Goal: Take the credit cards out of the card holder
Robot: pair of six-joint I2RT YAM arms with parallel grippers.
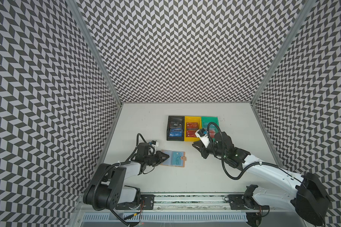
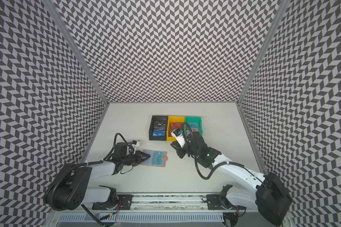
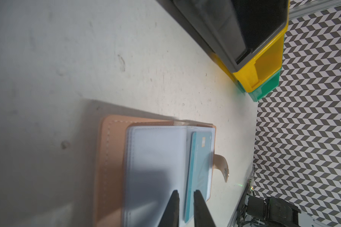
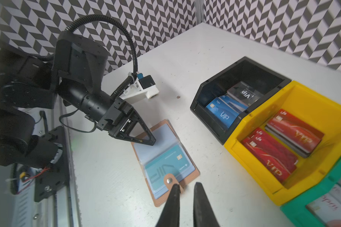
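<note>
A tan card holder (image 4: 195,172) lies open on the table, with a light blue VIP card (image 4: 166,162) on the pocket nearer the strap and an empty-looking pale pocket (image 3: 151,158) on the other side. My left gripper is low over that pale pocket, its tips close together with nothing visible between them. My right gripper hangs to the right of the holder, in front of the yellow bin, its tips a little apart and nothing seen between them.
Black (image 4: 212,124), yellow (image 4: 250,158) and green (image 4: 295,204) bins holding stacked cards stand behind the holder. The table around the holder (image 1: 136,124) is clear toward the back left and front.
</note>
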